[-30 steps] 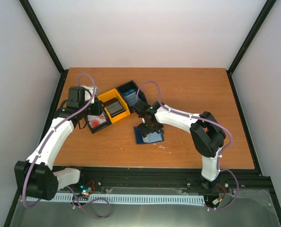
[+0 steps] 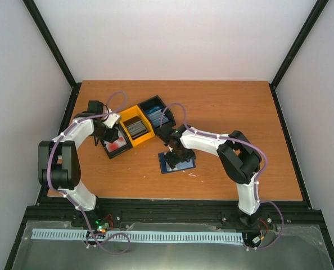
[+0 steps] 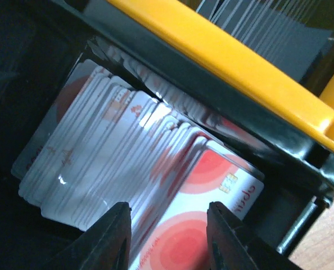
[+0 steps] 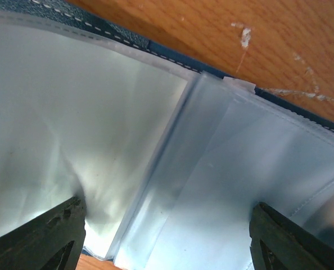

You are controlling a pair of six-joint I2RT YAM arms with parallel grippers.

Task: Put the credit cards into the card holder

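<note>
Red-and-white credit cards lie stacked in the left black box. Over them, my left gripper stands open with its fingers at the nearest card, nothing visibly held. The card holder, dark blue with clear plastic sleeves, lies near the table's middle. My right gripper is open over it, its fingers at the sleeves on either side.
A yellow box with dark cards and another black box with blue cards continue the row to the right. The table's right side is clear.
The left arm has shifted and drawn its elbow back, its gripper now over the red-card box. The right arm has moved slightly at the holder.
</note>
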